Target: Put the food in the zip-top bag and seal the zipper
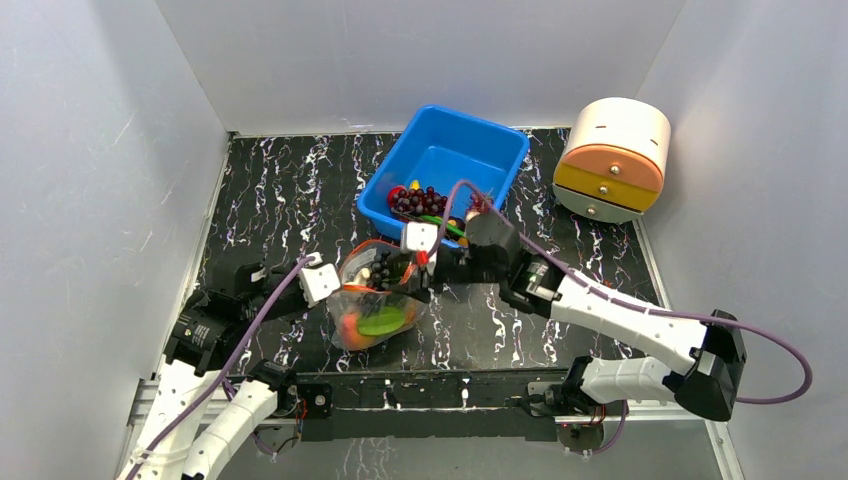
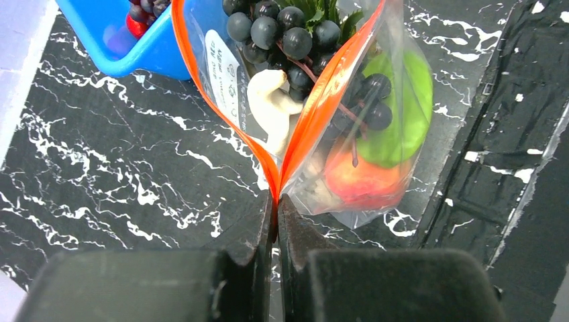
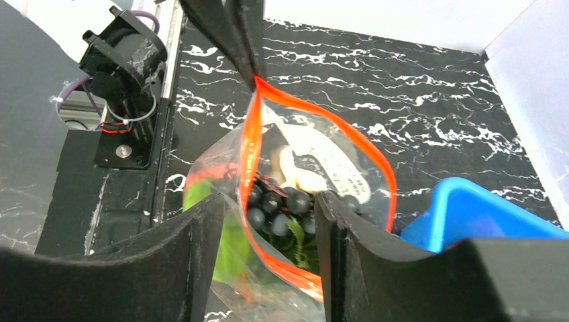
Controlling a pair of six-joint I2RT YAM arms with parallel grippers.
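The clear zip top bag [image 1: 349, 272] with orange zipper strips stands on the table, its mouth gaping. Inside are dark grapes [image 2: 296, 41], a cream curved piece [image 2: 269, 111], a green item [image 2: 410, 107] and an orange-red one [image 2: 362, 178]. At one end of the mouth, where the two orange strips meet, my left gripper is shut on the bag's corner. My right gripper is over the opposite end, its fingers apart. Between those fingers the near orange strip [image 3: 249, 157] shows below, running behind one finger; whether they touch it is unclear.
Behind the bag sits a blue bin [image 1: 483, 135] holding more grapes [image 1: 425, 200] and other food. A small drawer box [image 1: 612, 150] stands at the back right. The dark marbled table is bare at the left rear and right.
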